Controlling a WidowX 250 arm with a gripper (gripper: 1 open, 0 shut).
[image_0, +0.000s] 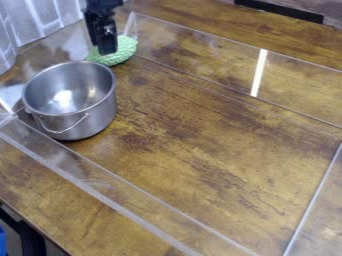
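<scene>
The black gripper (104, 40) hangs at the top left of the camera view, low over a green, bumpy-textured object (118, 52) and overlapping its upper left part. Whether its fingers are open, shut or touching the green object is too small and blurred to tell. A steel pot (70, 100) with a wire handle stands just in front of and left of the green object, upright on the wooden surface.
The wooden table (214, 150) is clear across the middle and right, with clear strips along it. A crumpled silvery backing (20, 25) lines the back left. A dark edge (301, 12) runs at the back right.
</scene>
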